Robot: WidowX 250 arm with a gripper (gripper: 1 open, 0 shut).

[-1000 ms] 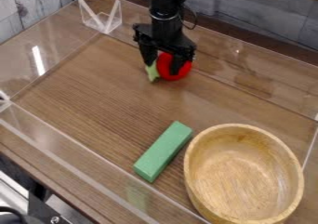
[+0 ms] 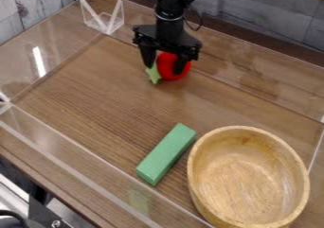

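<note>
My black gripper (image 2: 168, 54) hangs from the top centre, down over a red round object (image 2: 176, 69) with a small green part (image 2: 153, 72) at its left, probably one item. The fingers reach onto the red object, partly covering it; whether they are closed on it I cannot tell.
A green block (image 2: 165, 154) lies diagonally at the front centre. A large tan bowl (image 2: 248, 175) fills the front right. The wooden table (image 2: 89, 109) is clear on the left and middle, with raised edges at the back.
My gripper has shifted very slightly over the red object, which appears to have moved very little. The green block and bowl are unchanged.
</note>
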